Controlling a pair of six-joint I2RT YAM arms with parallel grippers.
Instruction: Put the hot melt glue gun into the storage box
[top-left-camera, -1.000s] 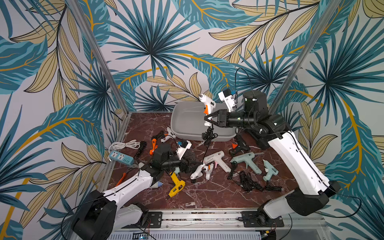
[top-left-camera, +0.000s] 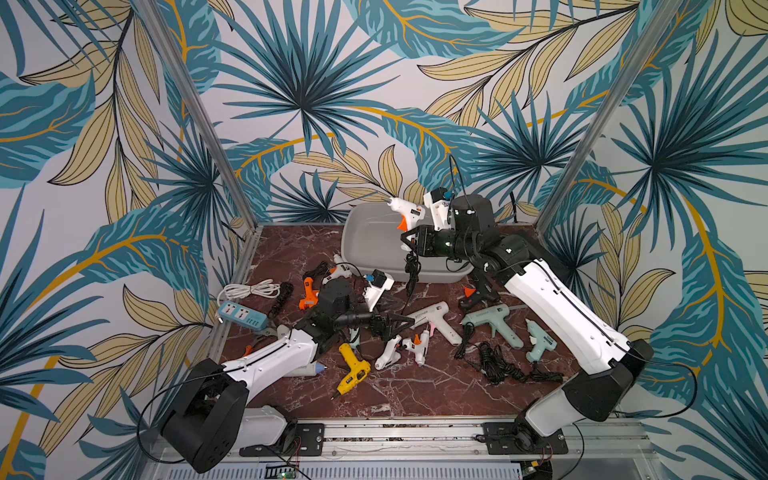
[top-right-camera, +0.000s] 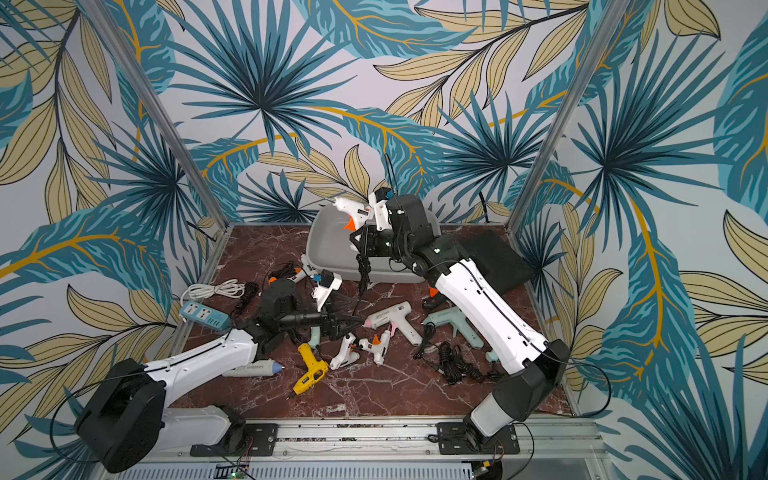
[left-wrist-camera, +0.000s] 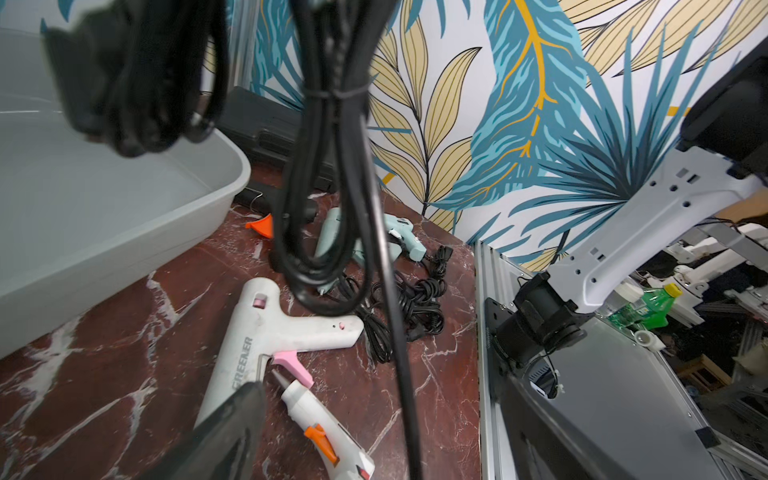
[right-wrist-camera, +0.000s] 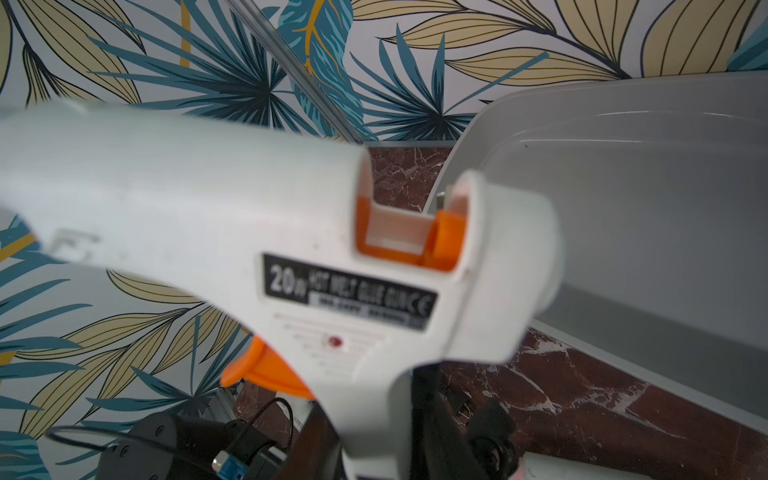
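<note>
My right gripper (top-left-camera: 414, 238) is shut on the handle of a white glue gun with orange trigger (right-wrist-camera: 184, 192), held over the grey storage box (top-left-camera: 368, 240). Its black coiled cord (left-wrist-camera: 336, 200) hangs down in front of the left wrist camera. My left gripper (top-left-camera: 395, 324) is open, low among the glue guns on the table, beside the hanging cord; its fingers are blurred in the left wrist view.
Several glue guns lie in front of the box: white-pink (top-left-camera: 432, 320), mint (top-left-camera: 500, 324), yellow (top-left-camera: 352, 369), white (top-left-camera: 388, 356). A blue power strip (top-left-camera: 240, 316) and cables lie at left; tangled cords (top-left-camera: 500, 364) at right.
The right gripper with the glue gun has shifted left and tilted in the last second. The left arm has shifted, ending farther forward and right.
</note>
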